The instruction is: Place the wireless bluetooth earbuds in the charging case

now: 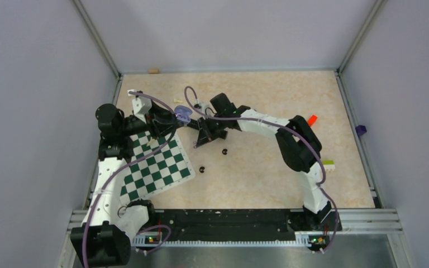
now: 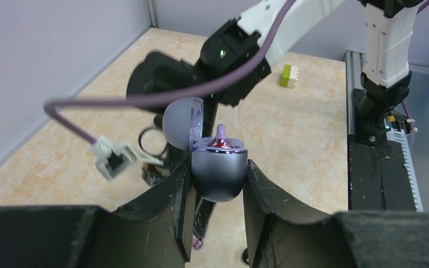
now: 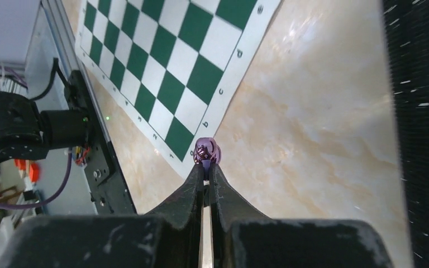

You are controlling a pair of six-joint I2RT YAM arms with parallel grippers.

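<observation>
The open purple charging case (image 1: 182, 116) is held by my left gripper (image 1: 173, 120); in the left wrist view the case (image 2: 219, 175) sits between the fingertips, lid up, with a shiny earbud stem showing in it. My right gripper is shut on a small shiny purple earbud (image 3: 206, 148) at its tips, pointing down over the table beside the chessboard. In the top view it (image 1: 196, 144) is in front of and a little right of the case.
A chessboard (image 1: 156, 167) lies under the left arm. Small black pieces (image 1: 201, 170) lie in the middle. A red block (image 1: 312, 119) and a green-white block (image 1: 328, 163) lie at the right. The back of the table is largely free.
</observation>
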